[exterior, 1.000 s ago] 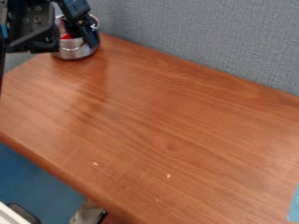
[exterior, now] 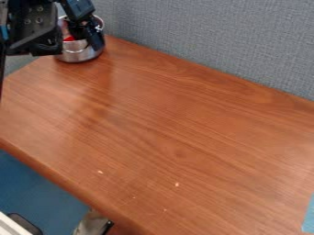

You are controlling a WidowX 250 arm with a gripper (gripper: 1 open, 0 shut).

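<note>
A metal pot (exterior: 79,54) stands at the far left corner of the wooden table (exterior: 172,138), with something red (exterior: 70,38) partly visible inside it. My black gripper (exterior: 84,33) is low over the pot, its front end reaching into or just above the opening and hiding much of it. I cannot tell whether its fingers are open or shut, or whether anything is between them.
The rest of the tabletop is clear apart from small pale specks. A grey padded wall (exterior: 215,46) runs along the back. Below the table's left edge are the blue floor (exterior: 37,193) and some equipment at the bottom left.
</note>
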